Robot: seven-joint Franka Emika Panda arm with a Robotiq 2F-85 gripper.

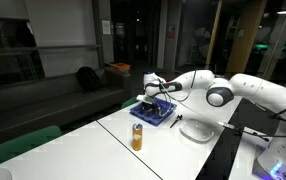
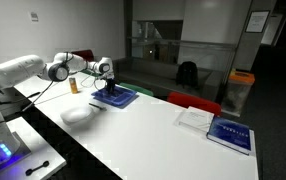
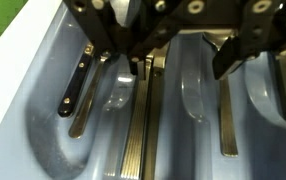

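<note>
My gripper stands open over a blue cutlery tray [image 3: 28, 75], its dark fingers spread apart with nothing held between them. Below it in the wrist view, metal utensil handles [image 3: 138, 135] lie lengthwise in a middle compartment. A black-handled utensil [image 3: 75, 85] rests in the left compartment beside another metal handle [image 3: 83, 115]. Farther right, a single metal handle [image 3: 228, 120] lies in its own slot. In exterior view 1 the gripper [image 1: 151, 98] hangs low at the blue tray [image 1: 167, 118]; the cutlery there is too small to make out.
On the white table a white bowl [image 1: 196, 129] stands to the tray's right, with a dark utensil [image 1: 175, 121] between them. An orange container [image 1: 137, 137] is nearer the camera. Exterior view 2 shows a flat white box [image 2: 195, 119] and a blue one [image 2: 231, 136]; the table between is clear.
</note>
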